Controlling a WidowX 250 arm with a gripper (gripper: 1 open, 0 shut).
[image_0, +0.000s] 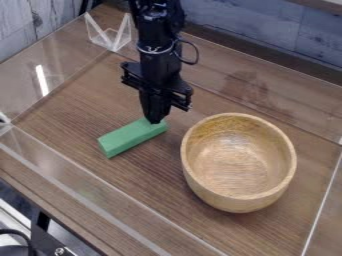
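Observation:
A flat green block (128, 138) lies lengthwise at a slant on the wooden table, left of a large tan bowl (238, 161). My black gripper (154, 115) is lowered to just over the block's upper right end, its fingers pointing down and looking shut. Whether the tips touch the block is hard to tell.
The bowl fills much of the right side. Bare table (80, 180) lies in front and to the left, and open surface also stretches behind the arm. A clear plastic item sits at the left edge, and a dark cable shows at the bottom left corner.

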